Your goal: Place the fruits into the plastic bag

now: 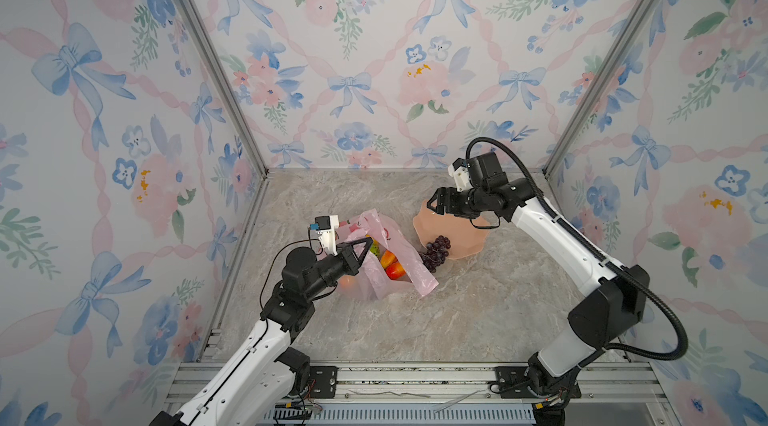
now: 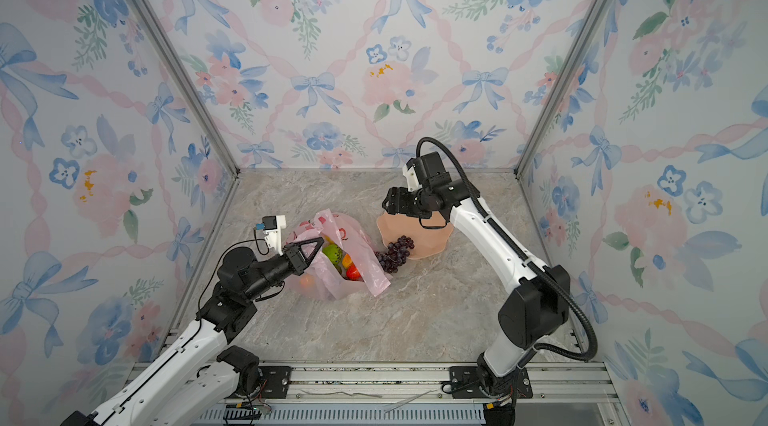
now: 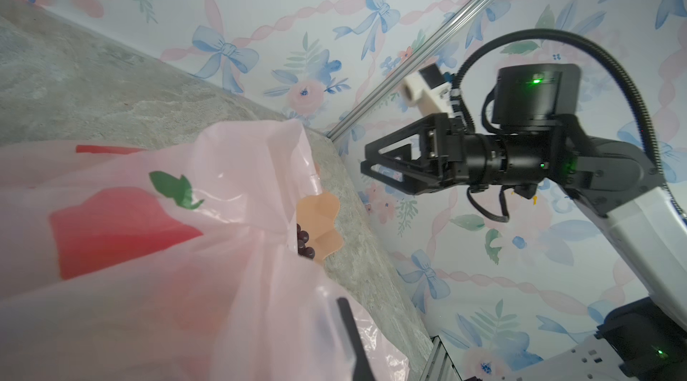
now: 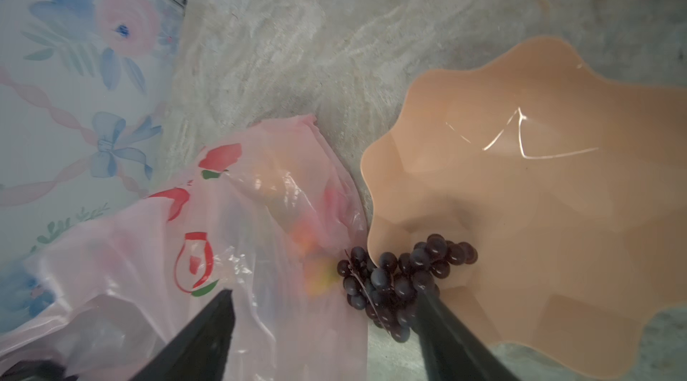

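Note:
A pink plastic bag (image 1: pixel 412 266) holds several fruits, red-orange (image 1: pixel 393 269) and green (image 2: pixel 333 254). My left gripper (image 1: pixel 363 243) is shut at the bag's upper left part, where the bag hides what, if anything, is between its fingers. A bunch of dark grapes (image 1: pixel 436 254) lies at the bag's right, against and partly in a peach scalloped plate (image 4: pixel 544 209). My right gripper (image 1: pixel 436 200) hangs above the plate's back left, fingers apart and empty; its blurred fingertips show over the grapes in the right wrist view.
Bare grey marble table (image 1: pixel 304 194) lies behind and in front of the bag and right of the plate. Floral walls with metal rails (image 1: pixel 257 178) enclose the table on the back and sides.

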